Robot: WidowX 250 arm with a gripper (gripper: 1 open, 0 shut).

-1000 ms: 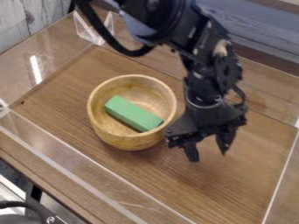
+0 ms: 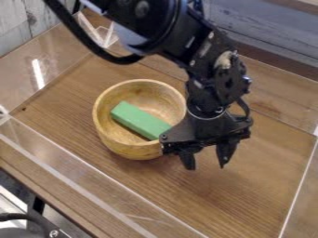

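A tan wooden bowl (image 2: 122,137) sits left of centre, holding a green block (image 2: 140,119) that lies at a slant inside it. My black gripper (image 2: 205,156) is low at the bowl's right side, over bare table and partly in front of the bowl's right rim. Its fingers point down, with no object visible between them; how far apart they are is hard to tell.
The wooden table (image 2: 187,200) is clear to the right and in front. A pale wall stands behind it and at the upper left. Dark cables show in the bottom left corner, beyond the table's edge.
The gripper has stayed near the same spot beside the bowl, shifting slightly, with its fingertips changing in angle or spacing. The bowl and green block have not moved.
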